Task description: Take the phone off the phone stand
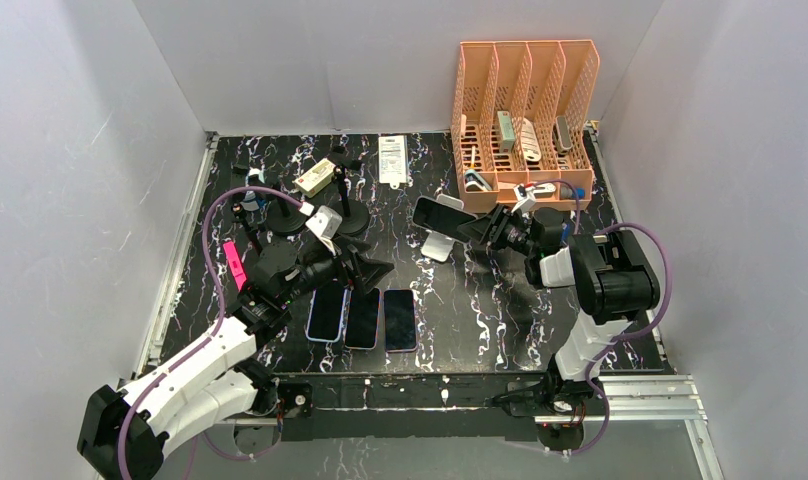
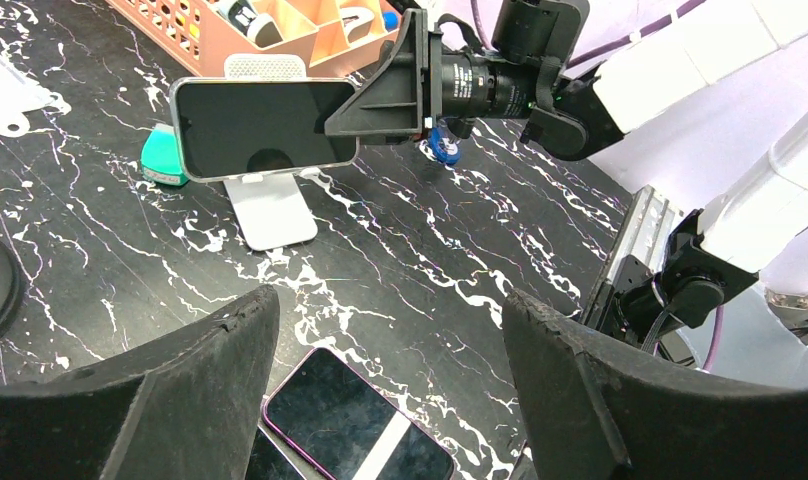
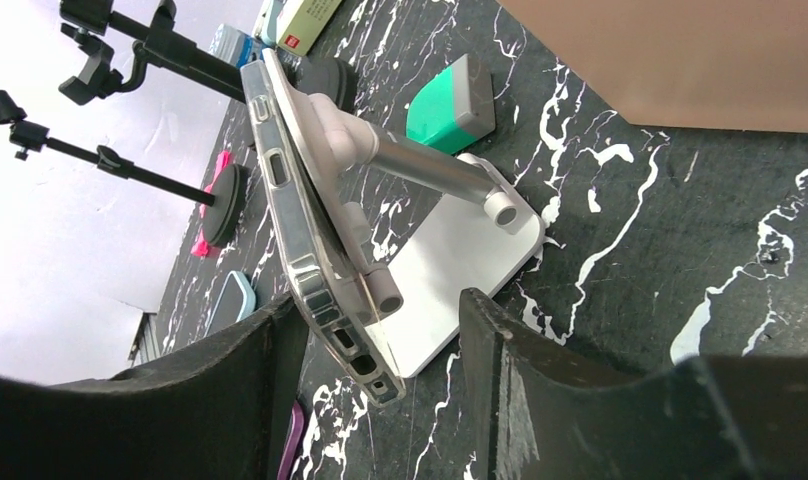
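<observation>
A phone [image 1: 438, 216] [image 2: 250, 125] [image 3: 295, 220] rests tilted on a white phone stand [image 1: 436, 246] [image 2: 270, 212] [image 3: 450, 260]. My right gripper [image 1: 480, 232] is at the phone's right end, its fingers part open around the lower end's edge, as the right wrist view shows; whether they touch it is unclear. My left gripper [image 1: 365, 270] stands open above the left front of the table, holding nothing, away from the stand.
Several phones [image 1: 400, 320] lie at the front. An orange rack [image 1: 525, 80] stands at the back right. Black stands [image 1: 352, 215] are at the back left. A green object [image 3: 440, 115] lies behind the phone stand. The right front is clear.
</observation>
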